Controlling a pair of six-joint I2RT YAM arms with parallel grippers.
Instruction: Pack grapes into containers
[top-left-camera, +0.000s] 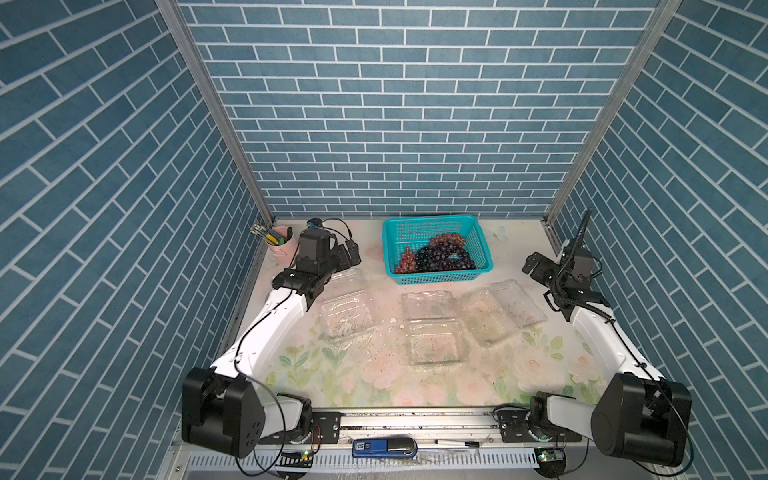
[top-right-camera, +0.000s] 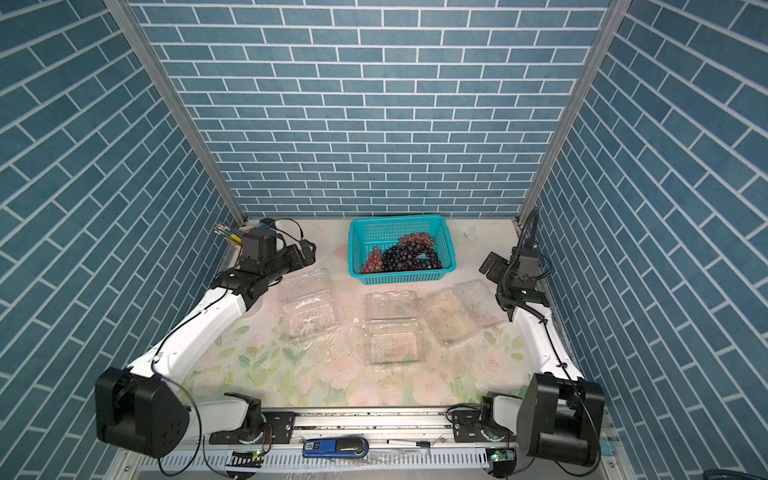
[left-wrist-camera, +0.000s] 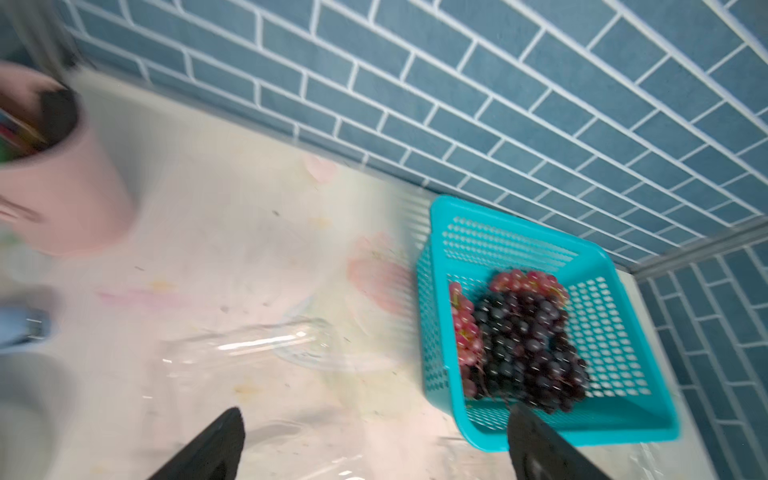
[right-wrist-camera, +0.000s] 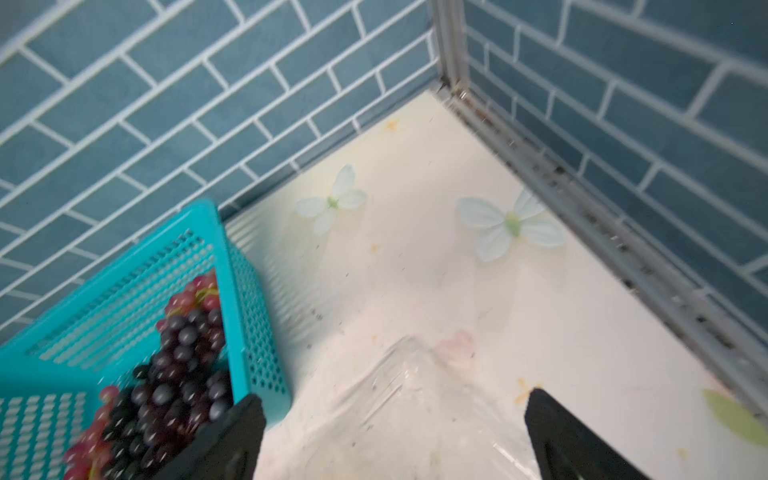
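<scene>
A teal basket (top-left-camera: 436, 278) near the back wall holds red grapes (top-left-camera: 406, 260) and dark grapes (top-left-camera: 448, 256). In front of it lie several clear plastic containers: a left one (top-left-camera: 348, 314), a middle one (top-left-camera: 434, 342) and a right one (top-left-camera: 488, 316), all without grapes. My left gripper stands open left of the basket, nothing between its fingers; the basket shows beyond its right finger. Open and empty too, my right gripper is on the basket's right side, with part of a clear lid (right-wrist-camera: 408, 400) in view between and beyond its fingers.
A pink cup (left-wrist-camera: 72, 176) with pens stands in the back left corner. Bare table lies on both sides of the basket, and the flowered front strip (top-left-camera: 384, 388) is clear. Brick walls close in the back and sides.
</scene>
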